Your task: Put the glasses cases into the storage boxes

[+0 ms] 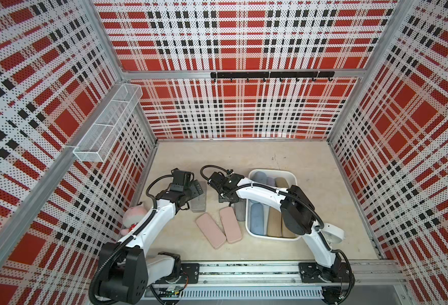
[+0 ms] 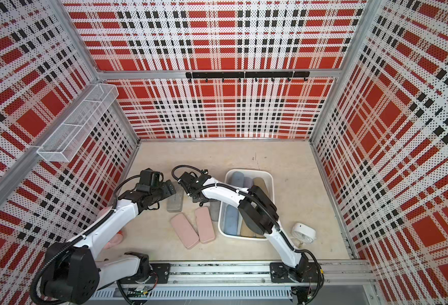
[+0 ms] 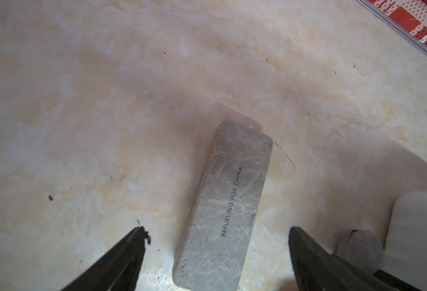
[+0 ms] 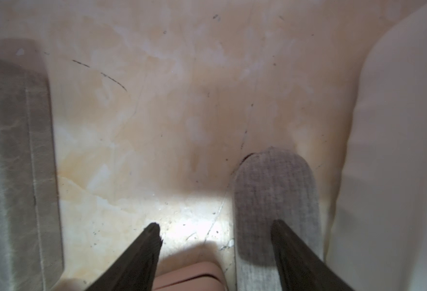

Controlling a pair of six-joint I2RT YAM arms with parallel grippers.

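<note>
A grey marbled glasses case (image 3: pixel 225 203) lies beneath my left gripper, whose fingers stand apart on either side of it, above the table. My right gripper is open, low beside the white storage box (image 4: pixel 388 145), one finger over a dark grey fabric case (image 4: pixel 274 189). Two pink cases (image 1: pixel 211 230) lie side by side on the table in front of the grippers. The storage box holds several blue, grey and brown cases (image 1: pixel 257 218), partly hidden by my right arm.
A white object (image 2: pixel 303 231) sits at the front right, a pink-and-white object (image 1: pixel 131 217) at the left edge. A wire basket (image 1: pixel 106 122) hangs on the left wall. The back of the table (image 1: pixel 208 152) is clear.
</note>
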